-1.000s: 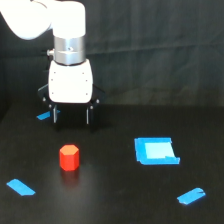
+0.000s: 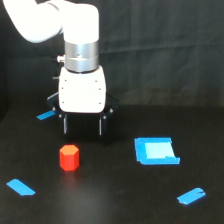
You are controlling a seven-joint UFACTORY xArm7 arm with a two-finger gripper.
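A small red block with a hexagonal outline stands on the dark table, left of centre. My gripper hangs from the white arm, above and slightly to the right of this block in the picture. Its two thin dark fingers are spread wide apart, and only bare dark background shows between them. Between the fingertips and the block there is a visible gap. To the right, blue tape frames a white square lying flat on the table.
Blue tape strips lie at the front left, the front right and the back left. Dark curtain hangs behind. Bare table separates the red block from the taped square.
The arm and gripper have shifted to the right and somewhat lower in the picture, with the fingers still apart. Block and taped square have not moved.
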